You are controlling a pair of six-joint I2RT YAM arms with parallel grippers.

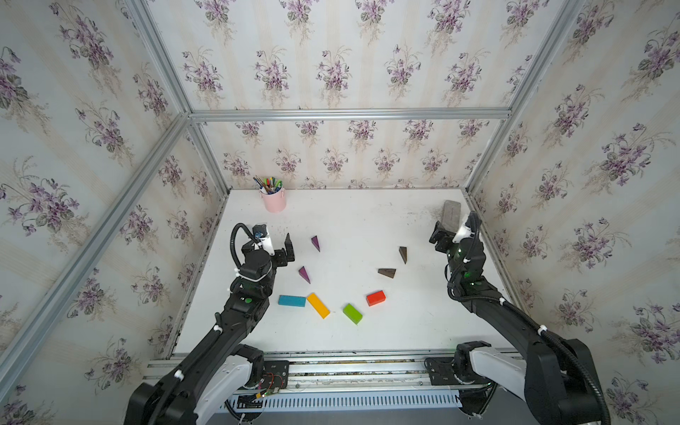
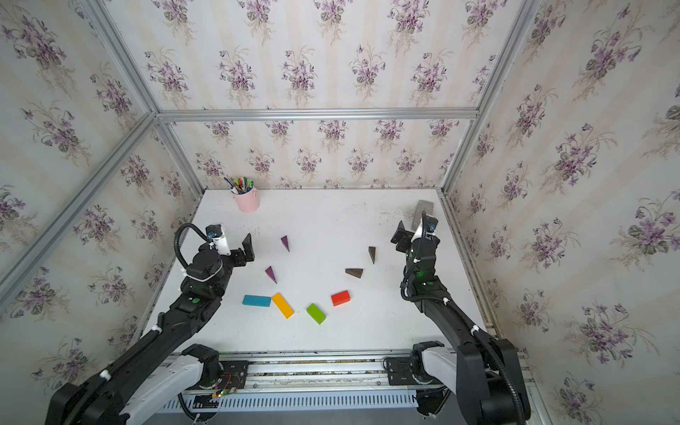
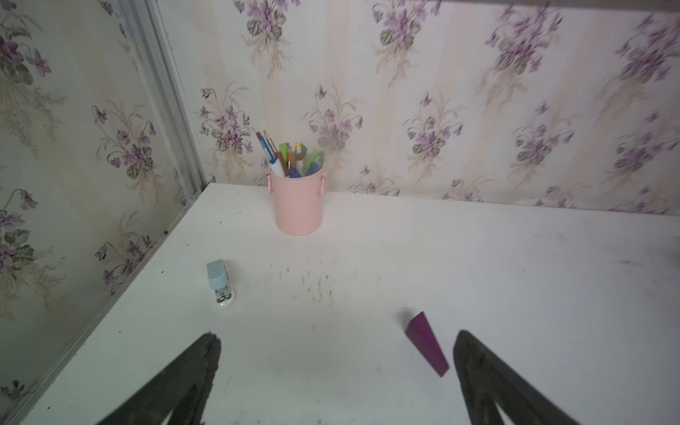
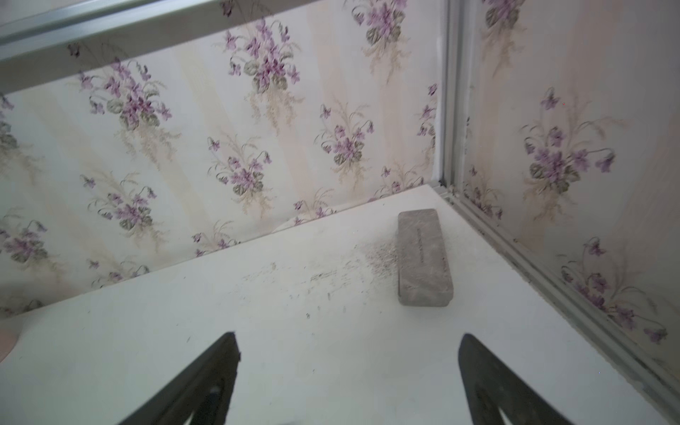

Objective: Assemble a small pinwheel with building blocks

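Rectangular blocks in blue [image 1: 292,300], orange [image 1: 318,305], green [image 1: 352,313] and red [image 1: 375,297] lie apart along the table's front half. Two purple wedges, the farther one [image 1: 315,243] and the nearer one [image 1: 304,275], rest left of centre; two dark wedges [image 1: 403,253] lie right of centre. My left gripper hangs above the table at the left, its fingers wide apart with nothing between; the far purple wedge [image 3: 427,343] shows just left of its right finger. Over on the right side, my right gripper also has its fingers apart and empty.
At the back left stands a pink bucket [image 1: 275,200] of pens. A pale blue-capped item [image 3: 220,281] lies on the left side. Toward the back right corner is a grey brick [image 4: 423,258]. The table's back middle [image 1: 354,216] is clear.
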